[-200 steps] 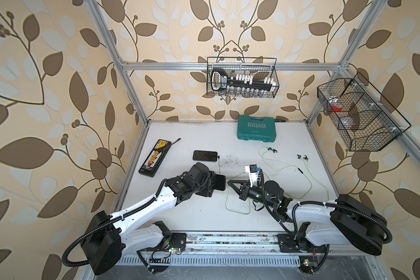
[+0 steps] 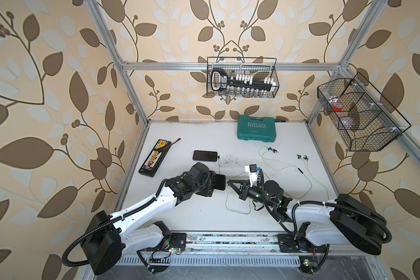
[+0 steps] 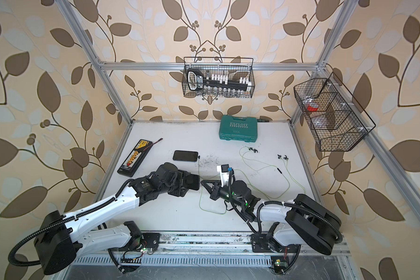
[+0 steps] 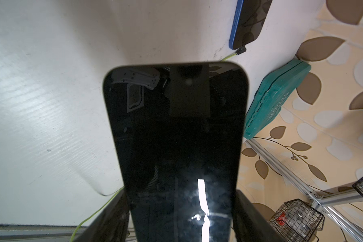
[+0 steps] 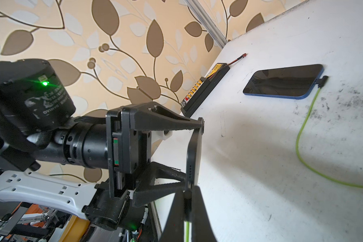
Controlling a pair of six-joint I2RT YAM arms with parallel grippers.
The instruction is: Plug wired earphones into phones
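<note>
A black-screened phone (image 4: 181, 133) is held up off the table, its far end pointing toward the right arm. My left gripper is shut on its sides. In the right wrist view the phone (image 5: 193, 157) appears edge-on, with its bottom edge right at my right fingertips. A black earphone plug (image 5: 187, 200) sits between those fingers, and green cable (image 5: 186, 232) hangs below it. My right gripper is shut on that plug. Whether the plug is inside the port cannot be told. A second phone (image 5: 284, 81) lies flat, a black plug (image 5: 321, 81) at its end.
Green earphone cables loop across the right half of the table, with earbuds (image 2: 272, 149) and more earbuds (image 2: 302, 157) at their ends. A green case (image 2: 256, 128) stands at the back. A black charging board (image 2: 154, 158) lies at left. Bare table surrounds the lying phone.
Almost nothing differs.
</note>
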